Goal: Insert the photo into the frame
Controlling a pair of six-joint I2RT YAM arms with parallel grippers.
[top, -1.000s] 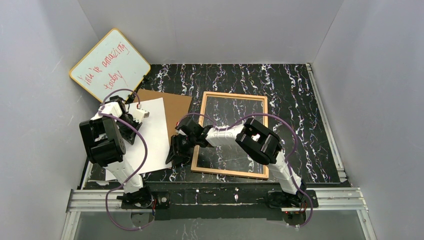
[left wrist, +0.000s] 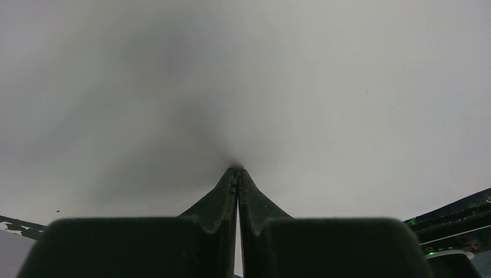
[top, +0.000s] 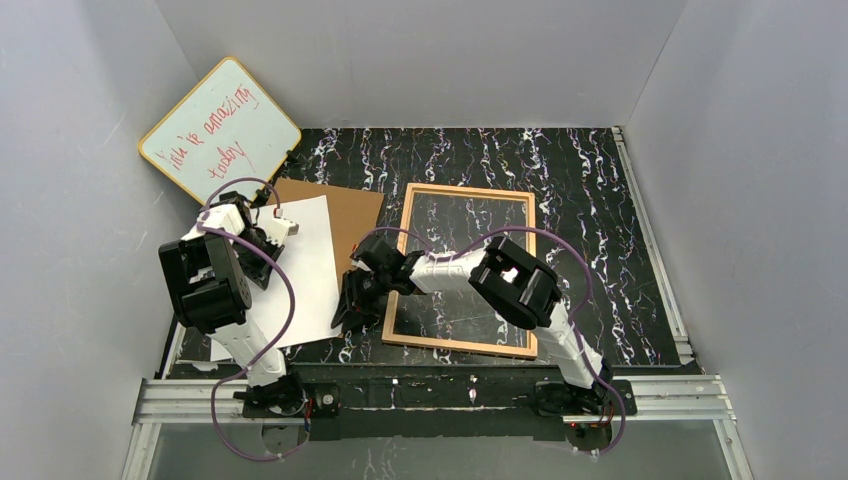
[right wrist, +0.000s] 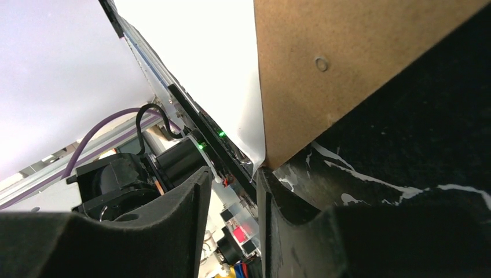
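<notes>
A white sheet, seemingly the photo's plain side (top: pixel 308 265), lies over a brown board on the left of the table. My left gripper is shut, its tips down at the sheet's surface, with nothing visible between them. At the sheet's near right corner is my right gripper, its fingers parted. One right fingertip (right wrist: pixel 263 176) meets the slightly bent corner of the sheet (right wrist: pixel 255 152); whether the corner is inside the gap is unclear. The empty wooden frame (top: pixel 460 347) lies right of the board, under the right arm.
The brown board (top: pixel 354 212) sticks out past the sheet's right side. A whiteboard with red writing (top: pixel 221 128) leans at the back left. Bare dark marbled table (top: pixel 585 200) lies right of the frame.
My right gripper's tips have shifted only slightly around the sheet's corner. The left arm, sheet and frame look unmoved.
</notes>
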